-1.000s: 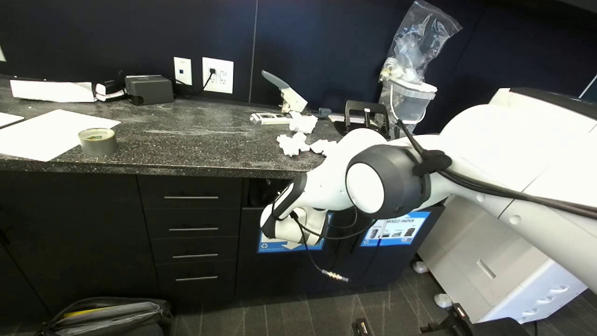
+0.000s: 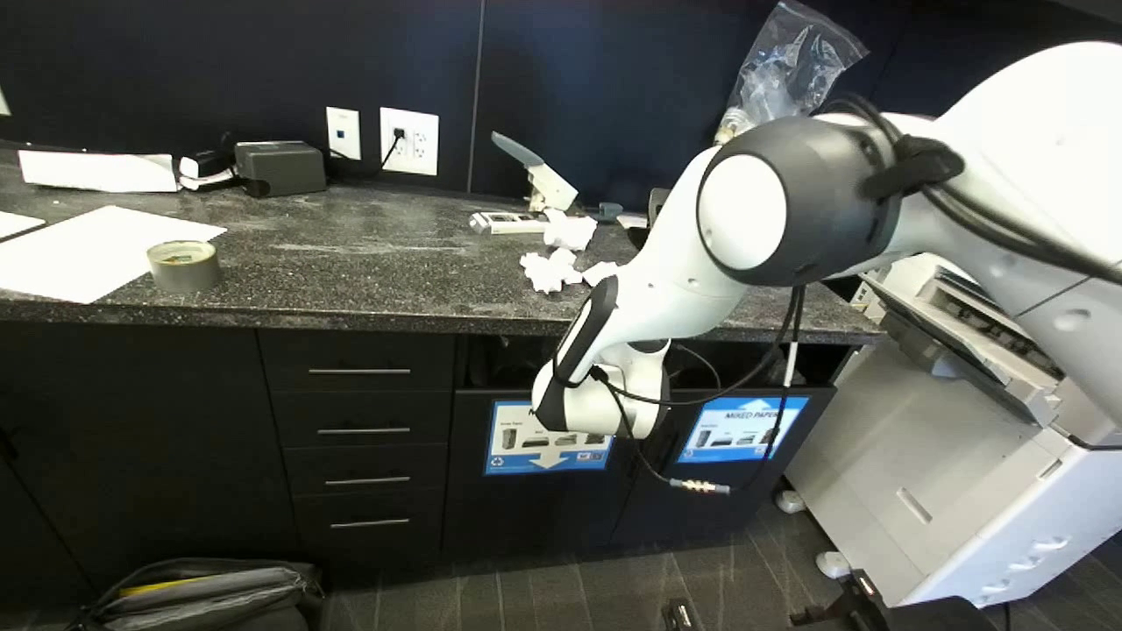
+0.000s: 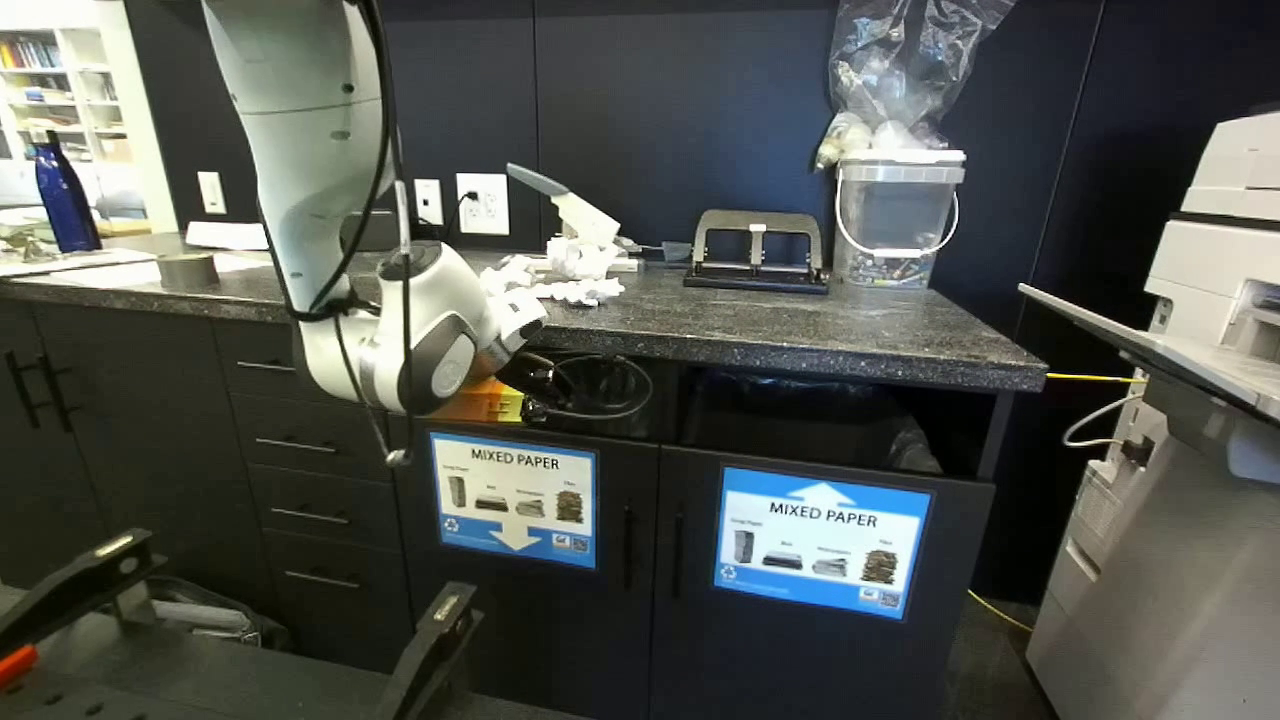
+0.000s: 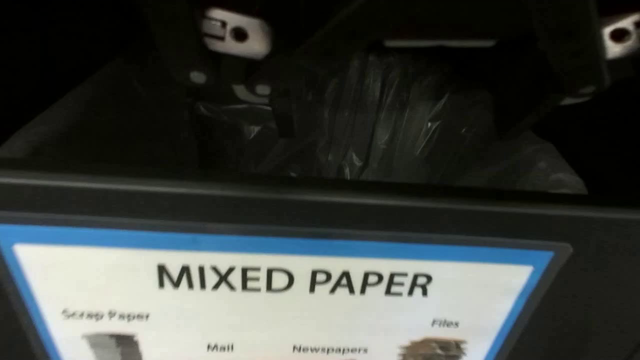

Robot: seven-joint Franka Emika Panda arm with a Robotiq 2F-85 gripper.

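Observation:
At the top of the wrist view, my gripper stands open, its fingers (image 4: pixel 255 99) wide apart with nothing visible between them. Behind them is the dark opening of a bin with a shiny plastic liner (image 4: pixel 390 120). Below lies the front panel with a "MIXED PAPER" sign (image 4: pixel 294 281). From the other side, exterior view 2 has the hand (image 3: pixel 438 324) tilted toward the left bin opening (image 3: pixel 606 386), beneath the counter edge. Crumpled white papers (image 2: pixel 549 272) rest on the counter above. The fingertips are hidden in exterior view 1.
On the counter (image 3: pixel 840 324) stand a stapler (image 3: pixel 570 210), a black hole punch (image 3: pixel 756 252) and a clear bucket (image 3: pixel 896 222). A tape roll (image 2: pixel 184 266) sits by paper sheets at left. The right bin (image 3: pixel 792 414) is open. A printer (image 2: pixel 968 326) flanks the cabinet.
In exterior view 1, my arm and hand have moved up and to the right. The arm now covers most of the hole punch and the bucket. The crumpled papers look unmoved.

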